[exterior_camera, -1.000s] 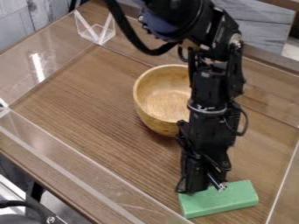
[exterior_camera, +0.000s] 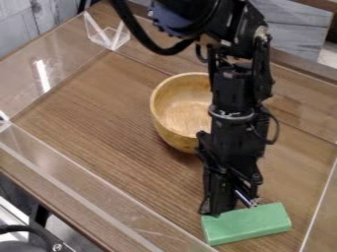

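My black gripper reaches down at the right, low over the near part of the table, with its fingertips at the back edge of a flat green block. The gripper is shut; whether anything thin sits between its tips is too small to tell. Behind the arm, a yellow-tan bowl stands partly hidden by it.
The wooden table is clear on the left, with clear edging along its rims. Clear plastic pieces are fixed at the back-left corner. A black cable curves in the lower-left corner.
The gripper and arm have shifted very slightly. The green block and bowl look unmoved.
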